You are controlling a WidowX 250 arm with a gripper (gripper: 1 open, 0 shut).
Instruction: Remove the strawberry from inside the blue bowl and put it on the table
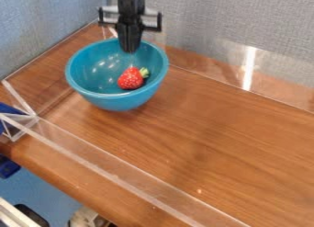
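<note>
Inside the blue bowl [92, 91] at the upper left of the table lies a red strawberry [131, 79], its green top pointing right. My dark gripper [128, 49] reaches down over the bowl's back rim, above and behind the strawberry. A patch of blue bowl shows between the fingertips and the fruit, so they look apart. The fingers are small and dark here, and whether they are open or shut does not show.
Bare wooden table [221, 130] stretches to the right and front of the bowl. Grey walls stand behind and to the left. A clear strip with a raised edge [110, 171] runs along the near left, by a white bracket [18, 120].
</note>
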